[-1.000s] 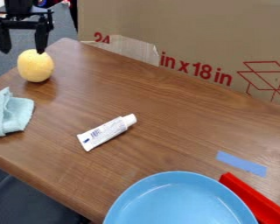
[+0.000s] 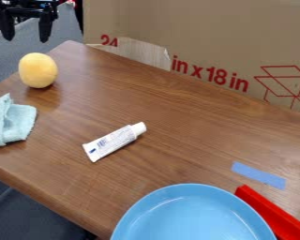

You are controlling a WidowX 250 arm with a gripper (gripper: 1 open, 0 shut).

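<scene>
My black gripper [image 2: 25, 28] hangs at the top left corner, partly out of frame, open and empty, above and behind a yellow round object [image 2: 37, 70] near the table's far left edge. A light blue cloth [image 2: 5, 122] lies at the left edge. A white tube [image 2: 115, 141] rests near the middle of the wooden table, and a blue plate [image 2: 190, 217] is at the bottom, cut off by the frame.
A red bar [image 2: 272, 214] lies right of the plate, near a strip of blue tape [image 2: 258, 175]. A cardboard box [image 2: 202, 37] stands along the back. The table's centre and right middle are otherwise clear.
My gripper has moved up, away from the yellow object, compared with about a second ago. The objects on the table have not moved.
</scene>
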